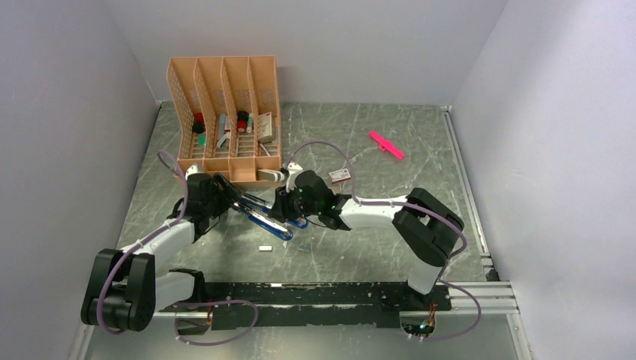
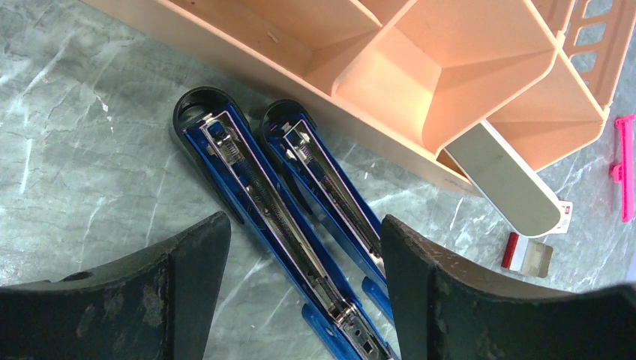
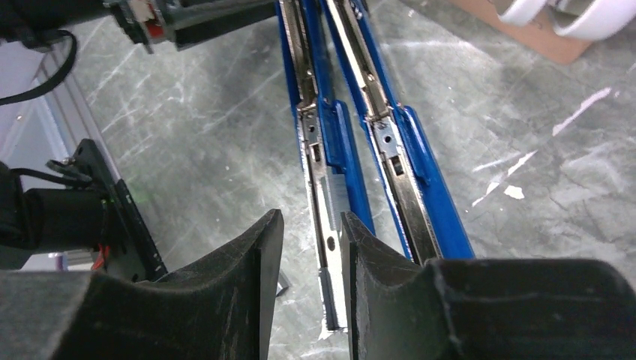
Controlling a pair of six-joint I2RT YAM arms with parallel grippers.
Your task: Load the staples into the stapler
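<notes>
Two blue-and-black staplers (image 2: 274, 202) lie side by side, opened so their metal channels face up. Above their hinge ends, my left gripper is open, with nothing held between its fingers. My right gripper stands over their front ends, its fingers a little apart and no object clearly gripped. A greyish staple-like strip (image 3: 337, 196) shows along the side of one stapler's channel; whether it is seated there I cannot tell. On the table in front lies a small pale block (image 1: 265, 248), and a faint grey sliver (image 1: 304, 248) shows to its right.
The tan organizer (image 2: 322, 97) stands close behind the staplers, with a grey-white object (image 2: 510, 176) projecting from it. A small white box (image 1: 340, 175) and a pink tool (image 1: 387, 145) lie to the right. Much of the right-hand table is free.
</notes>
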